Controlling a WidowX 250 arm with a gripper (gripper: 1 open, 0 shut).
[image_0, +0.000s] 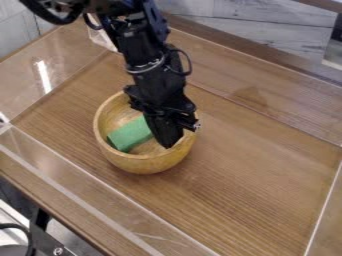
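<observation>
A tan round bowl (134, 160) sits on the wooden table, a green object (128, 131) lying inside on its left part. My black gripper (174, 135) reaches down over the right part of the bowl, its tips near the inner right side, beside the green object. Whether anything is between its fingers is hard to see; it looks closed, and the dark arm hides part of the bowl.
The wooden table (261, 170) is clear to the right of the bowl and in front. A pale strip runs along the left and front-left edge, with a dark cable at the lower left. A white marbled surface lies at the back right.
</observation>
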